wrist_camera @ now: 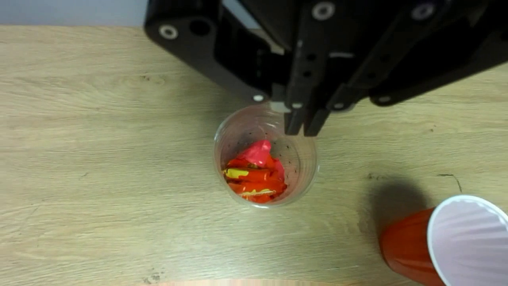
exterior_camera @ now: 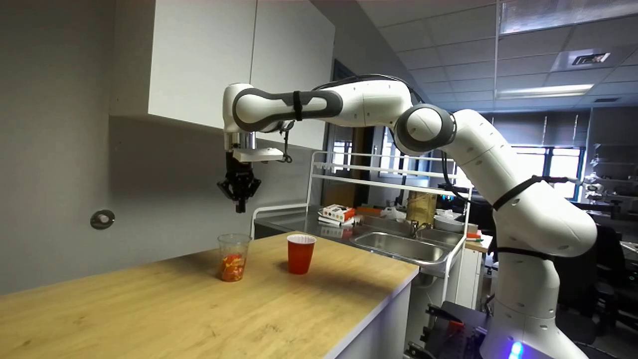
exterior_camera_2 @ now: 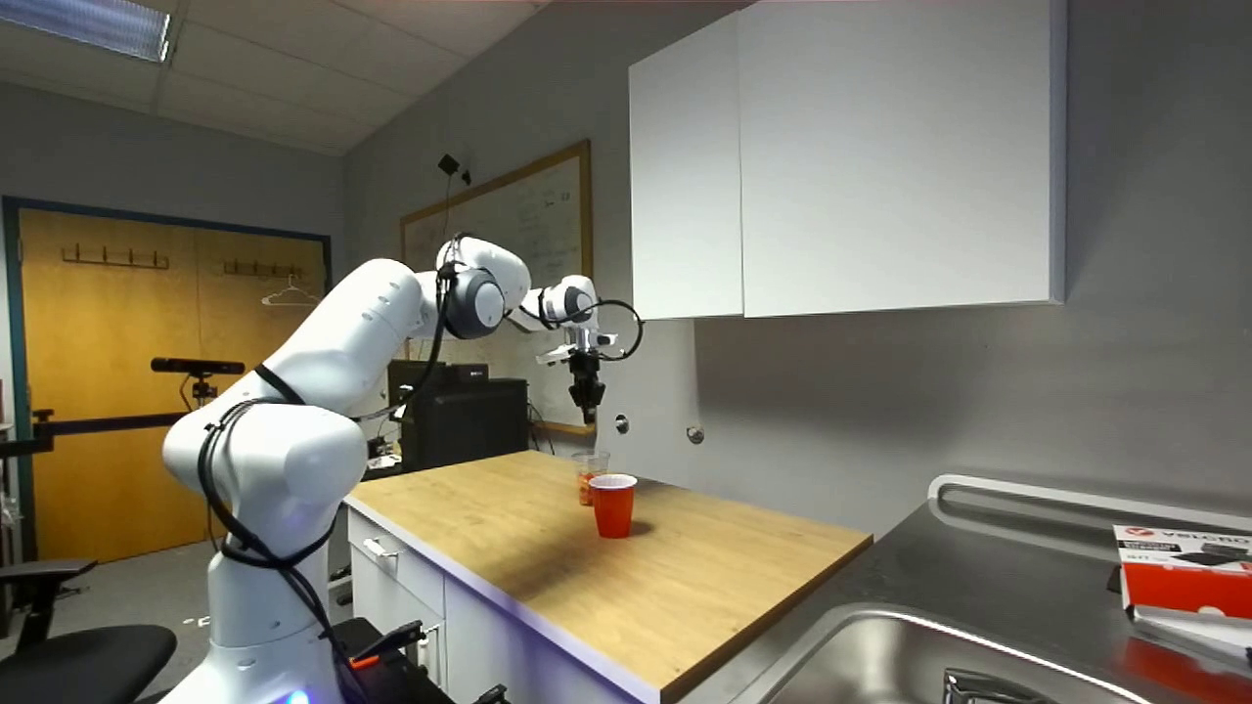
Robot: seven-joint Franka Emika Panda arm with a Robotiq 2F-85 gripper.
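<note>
A clear plastic cup (exterior_camera: 234, 254) stands upright on the wooden counter, holding red, orange and yellow wrapped pieces (wrist_camera: 257, 178). Beside it, nearer the sink, is an upright red cup (exterior_camera: 300, 256); its white inside (wrist_camera: 471, 243) looks empty where it shows. My gripper (exterior_camera: 240, 208) hangs above the clear cup, clear of its rim, pointing down. From the wrist, the gripper appears shut, its fingertips (wrist_camera: 293, 124) close together over one edge of the clear cup. I see nothing between them, though dark finger parts hide much of the fingers.
White wall cabinets (exterior_camera: 203, 60) hang close by the arm. A metal sink (exterior_camera: 398, 242) and a white rack (exterior_camera: 389, 177) lie past the counter's end. Bare wooden counter (exterior_camera: 179, 317) stretches in front of the cups.
</note>
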